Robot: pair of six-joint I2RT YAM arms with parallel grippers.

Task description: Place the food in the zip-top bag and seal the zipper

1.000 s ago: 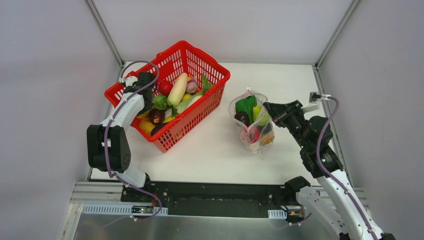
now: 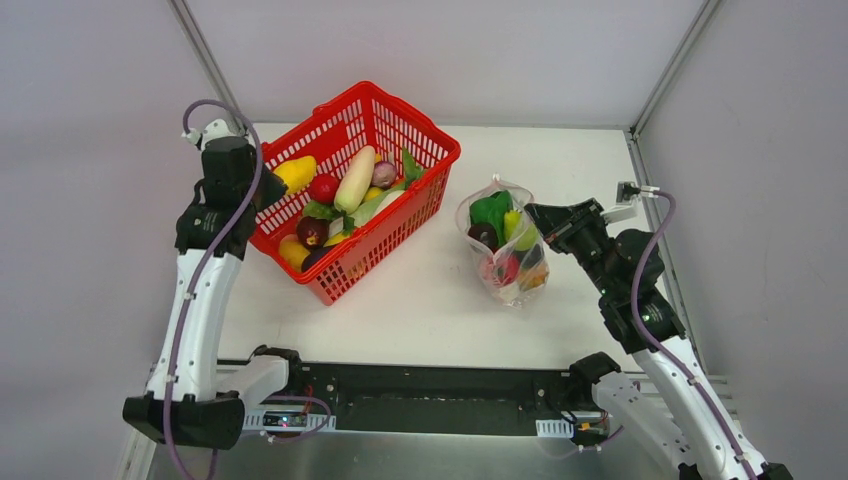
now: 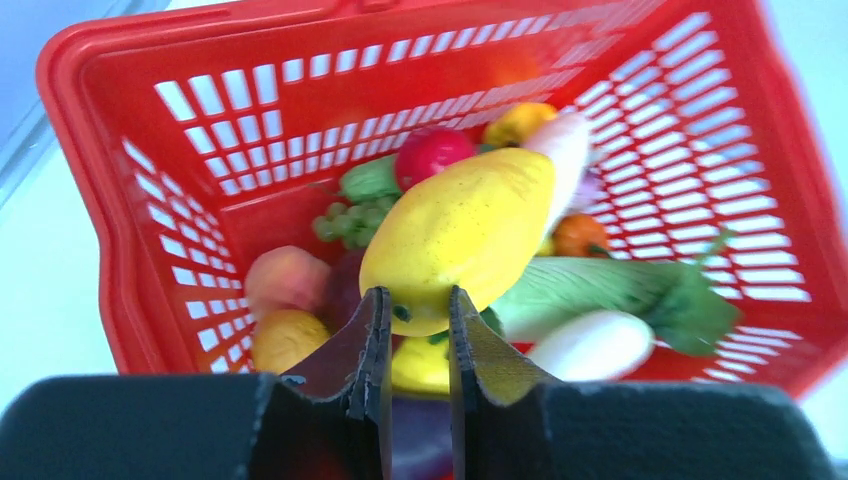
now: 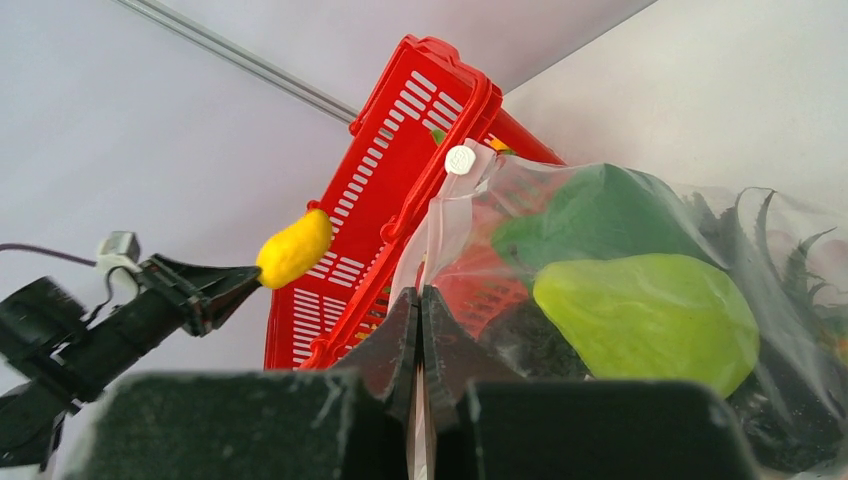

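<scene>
A yellow, oblong food item [image 2: 297, 172] is held in my left gripper above the red basket [image 2: 368, 258] of produce; in the right wrist view that item [image 4: 293, 248] shows clearly at the left arm's fingertips. The clear zip-top bag [image 2: 507, 285] stands right of the basket, holding a green pepper, a pear-shaped fruit [image 4: 645, 320] and several other pieces, its top not visibly sealed. My right gripper is shut at the bag's upper edge, on the plastic film beside the white slider [image 4: 460, 160].
The basket still holds several items, among them a pale long vegetable [image 2: 356, 175], a tomato and an onion. The white table [image 2: 420, 320] is clear in front of basket and bag. Walls and metal rails border the sides and back.
My left arm has risen out of the basket and shifted left, bringing the yellow item up with it. The right arm and bag look unchanged.
</scene>
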